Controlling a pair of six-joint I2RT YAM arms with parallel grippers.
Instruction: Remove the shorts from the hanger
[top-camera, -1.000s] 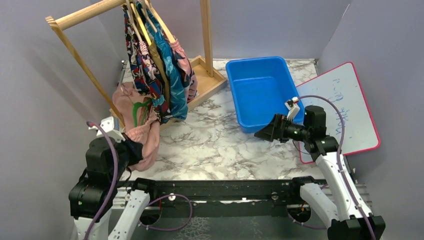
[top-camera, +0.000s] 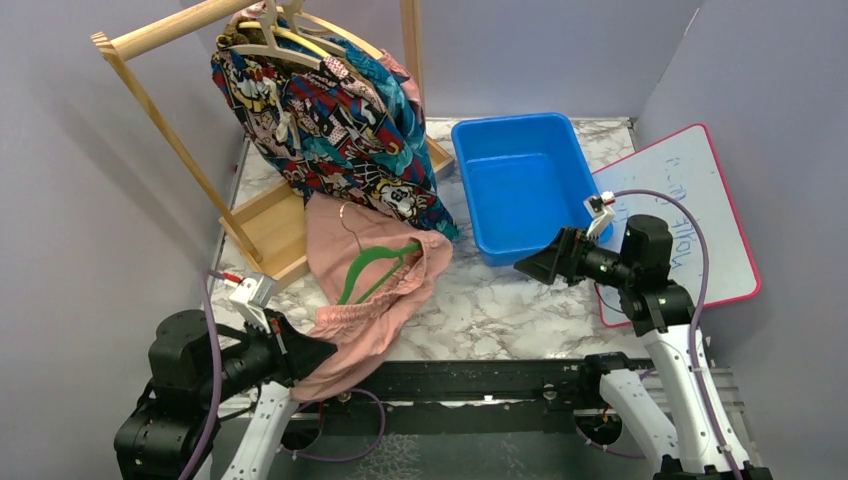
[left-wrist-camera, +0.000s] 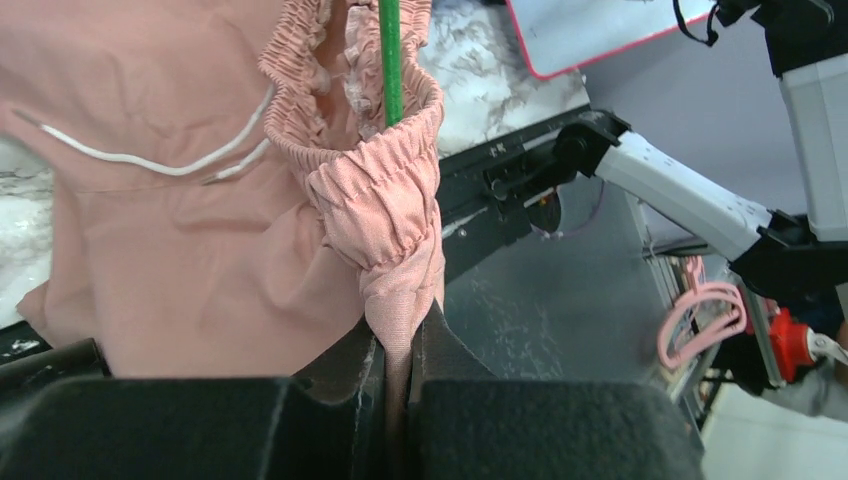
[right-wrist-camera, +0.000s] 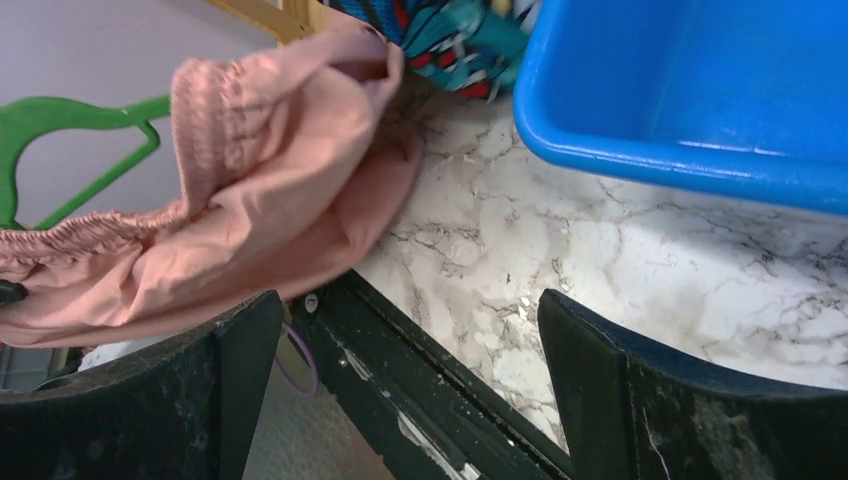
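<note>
Pink shorts (top-camera: 345, 345) with an elastic waist and white drawstring hang at the front left of the table. A green hanger (top-camera: 372, 262) with a metal hook sits partly inside their waist opening. My left gripper is shut on the bunched waistband side of the shorts, the green hanger arm (left-wrist-camera: 391, 60) running down into the cloth just above it. In the right wrist view, the shorts (right-wrist-camera: 270, 190) and hanger (right-wrist-camera: 70, 112) are off to the left. My right gripper stands open and empty, near the blue bin's front edge.
A wooden rack (top-camera: 160, 125) at the back left carries several patterned garments (top-camera: 335, 120), their lower ends against the pink shorts. The blue bin (top-camera: 480, 190) is empty; a whiteboard (top-camera: 715, 230) lies at right. Bare marble (top-camera: 480, 320) lies between shorts and right gripper.
The left gripper has moved right with the shorts and hanger, away from the rack's left post. The hanging garments have swung and turned toward the front. The right arm has barely shifted.
</note>
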